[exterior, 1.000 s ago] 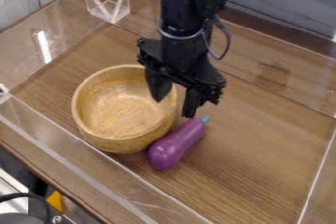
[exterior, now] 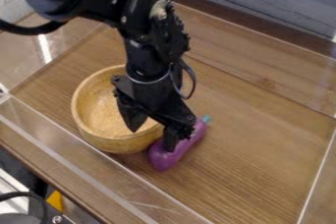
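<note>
My black gripper [exterior: 157,120] hangs low over the right side of a yellow-tan bowl [exterior: 94,105], its open fingers pointing down. A purple eggplant-like object [exterior: 170,155] lies on the wooden table just outside the bowl's right, partly hidden by the gripper. Whether the fingers touch it I cannot tell.
The wooden table [exterior: 256,140] is clear to the right. A pale wall runs along the back. The table's left and front edge has a pale rim, with cables and a yellow piece beyond it at the lower left.
The gripper has moved down and toward the front, over the bowl's right side and the purple object, covering more of both.
</note>
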